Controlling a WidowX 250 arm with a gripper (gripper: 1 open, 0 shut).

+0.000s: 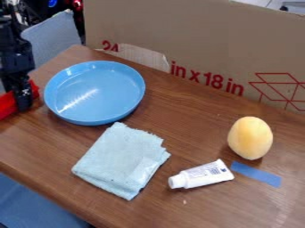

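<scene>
The black gripper [20, 89] is at the left edge of the camera view, lowered over a red object [7, 105] beside the blue plate [95, 93]. Its fingers reach down around or in front of the red object and are partly hidden at the frame edge, so their grip on it is unclear. A folded pale blue cloth [120, 159] lies at the lower middle, a white tube [201, 175] to its right, and a yellow egg-shaped object [249, 137] stands at the right.
A large cardboard box [197, 44] forms a wall along the back. A strip of blue tape [255, 175] is on the table at right. Bare wood lies between the plate and the yellow object.
</scene>
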